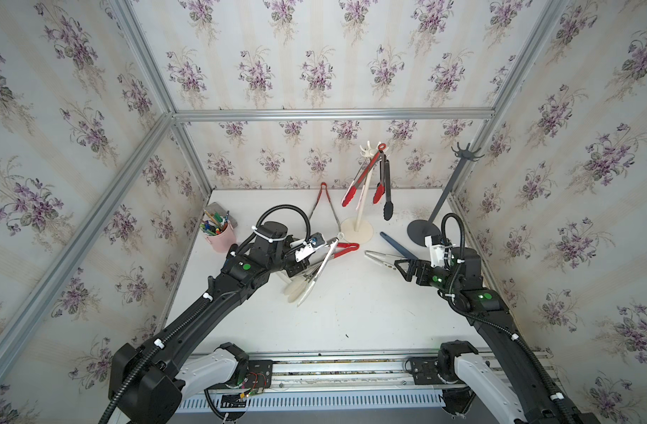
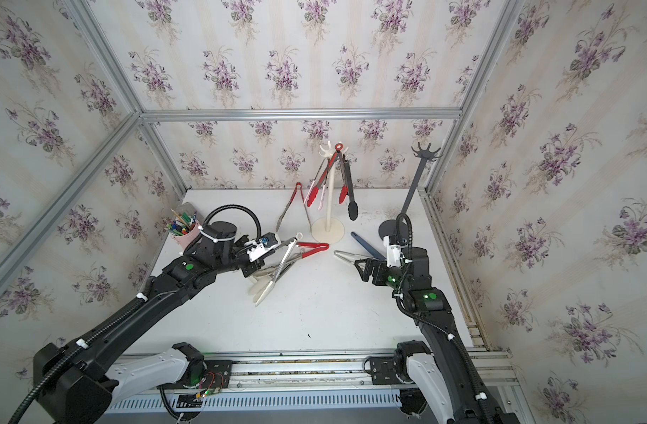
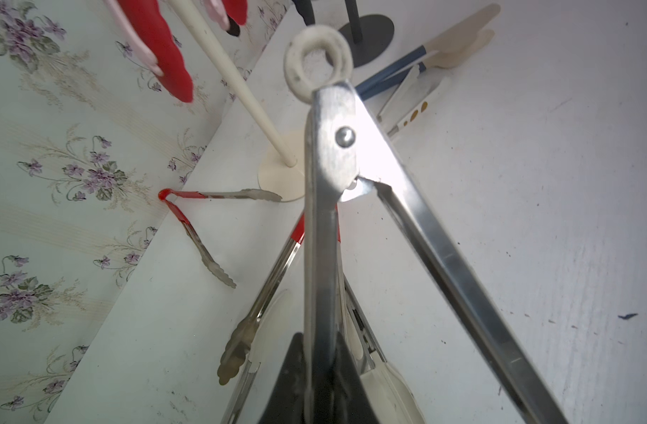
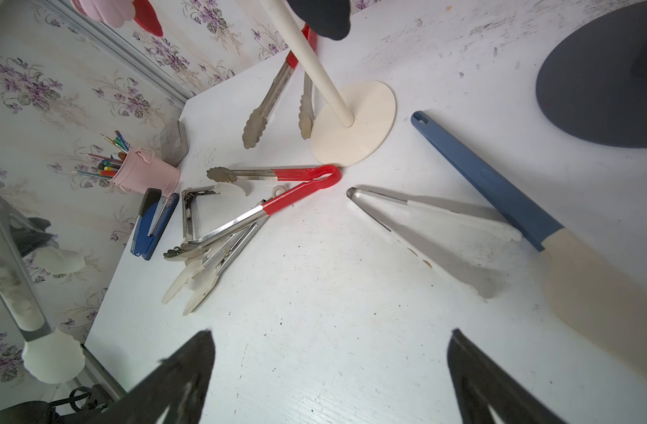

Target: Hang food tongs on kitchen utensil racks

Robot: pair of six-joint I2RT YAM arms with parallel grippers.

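Observation:
My left gripper [image 1: 313, 251] is shut on steel tongs with a white ring [image 3: 417, 236], lifted above the table. The cream rack [image 1: 359, 227] holds red and black tongs [image 1: 386, 187] at its top. The dark grey rack [image 1: 423, 229] at back right has nothing on its hooks. More tongs lie loose: red-handled ones [image 4: 301, 201], white ones [image 4: 433, 255] and a blue utensil [image 4: 479, 176]. My right gripper [image 1: 408, 268] stands open and empty at the table's right side, near the white tongs.
A pink pen cup [image 2: 183, 228] and blue stapler [image 4: 150, 233] sit at the left. The table's front middle is clear. Wallpapered walls enclose the back and sides.

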